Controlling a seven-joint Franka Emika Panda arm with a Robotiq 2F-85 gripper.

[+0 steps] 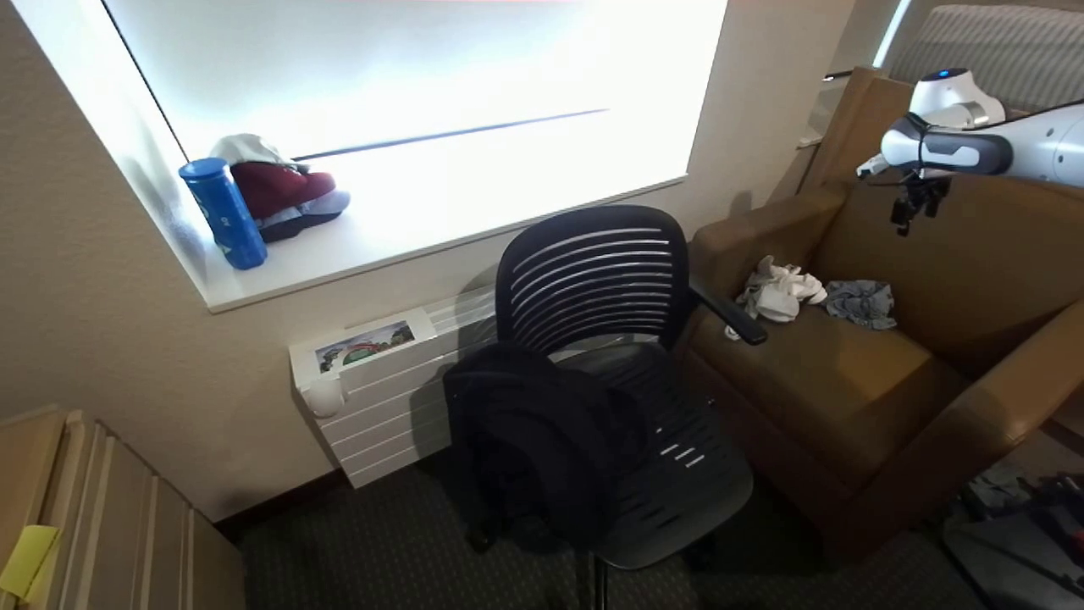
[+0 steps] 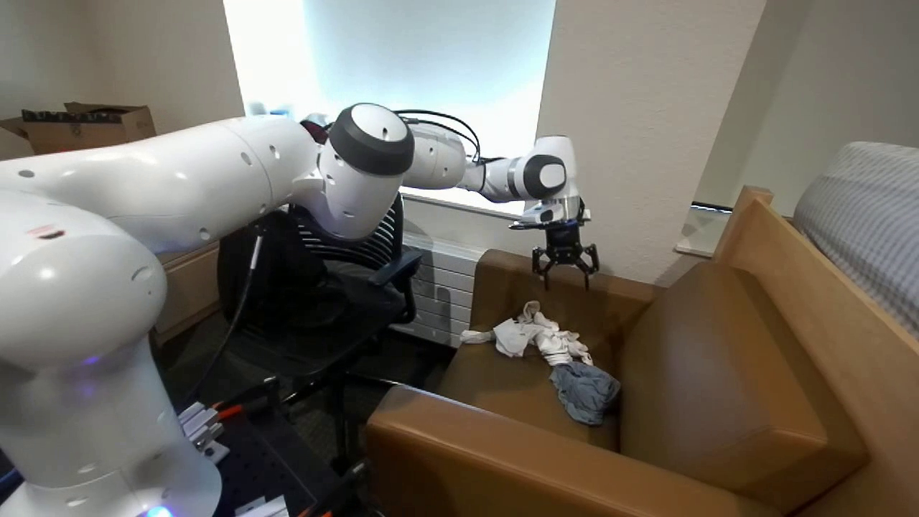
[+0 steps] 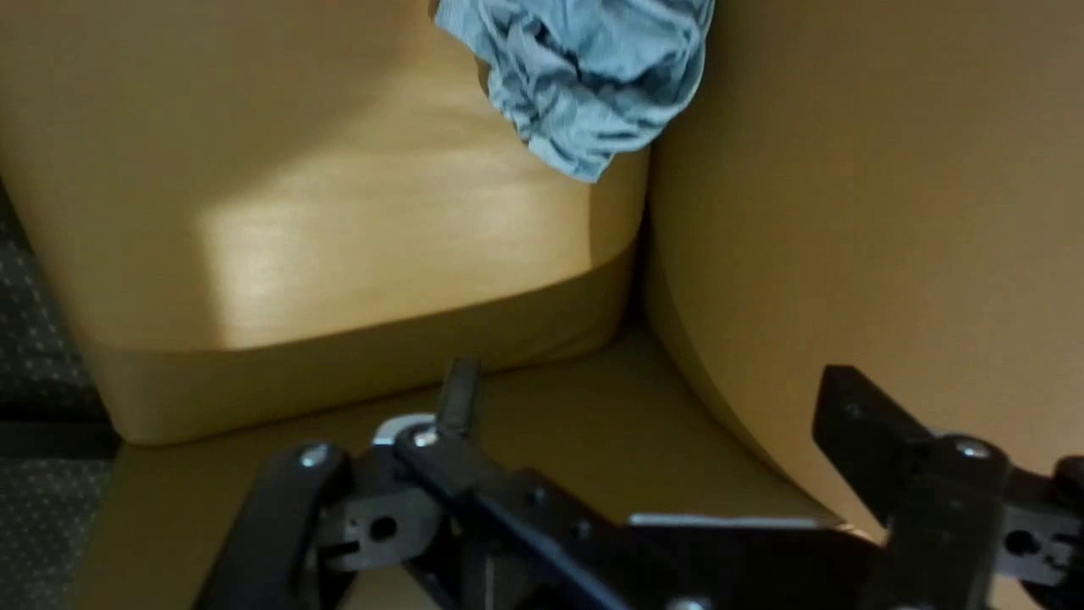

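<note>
My gripper [image 2: 566, 280] points down with its fingers spread open and nothing between them, hanging above the seat of a brown armchair [image 2: 517, 448]. On that seat lies a crumpled grey-blue cloth [image 2: 584, 390], close to the backrest. White cloths [image 2: 538, 334] are bunched right beside it, toward the far armrest. From the wrist, the grey-blue cloth [image 3: 600, 76] shows at the top edge, well apart from my dark fingers [image 3: 462, 396]; the white ones are out of sight there. In the first exterior view, my gripper [image 1: 902, 225] appears small in front of the backrest.
A black office chair [image 1: 594, 295] with a dark garment or bag [image 1: 539, 437] on it stands beside the armchair. The windowsill [image 1: 406, 239] bears a blue canister [image 1: 225, 213] and caps [image 1: 279, 188]. The armchair's armrests and backrest surround the seat; its front part is bare.
</note>
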